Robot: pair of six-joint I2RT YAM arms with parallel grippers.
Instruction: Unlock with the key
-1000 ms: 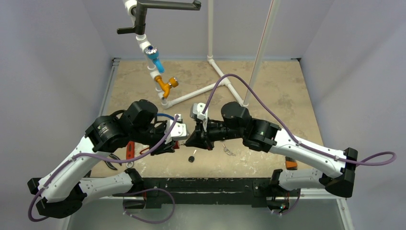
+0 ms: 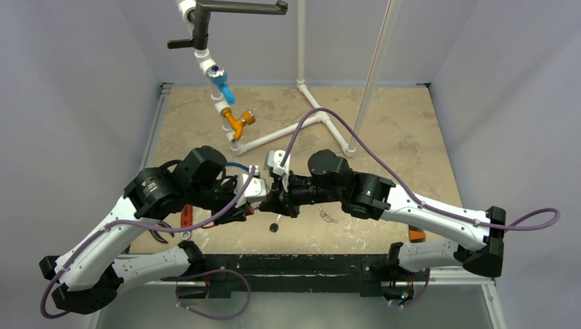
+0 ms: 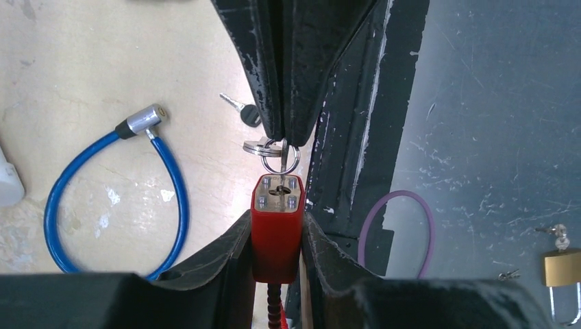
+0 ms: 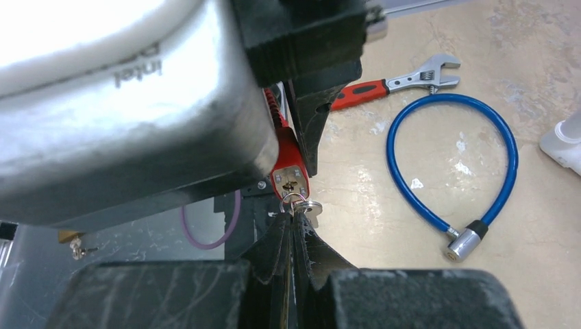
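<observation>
A red lock [image 3: 276,240] with a metal keyhole face is clamped upright in my left gripper, its braided cable trailing below. Opposite the keyhole, my right gripper is shut on a thin key [image 3: 284,151]. From that key hang a ring [image 3: 294,164] and a second silver key [image 3: 260,149]. The held key's blade points at the keyhole, very close to it; whether its tip is inside, I cannot tell. In the right wrist view the lock's face [image 4: 290,181] lies just beyond the fingertips, with the ring between.
A blue cable lock [image 4: 512,147] and an adjustable wrench [image 4: 411,81] lie on the board. A loose black-headed key [image 3: 250,115] rests there too. Off to the side is a brass padlock [image 3: 562,267]. White pipes [image 2: 281,133] stand behind the arms.
My right gripper has moved slightly left toward the lock, closing the gap between the two grippers. The left arm has shifted only a little.
</observation>
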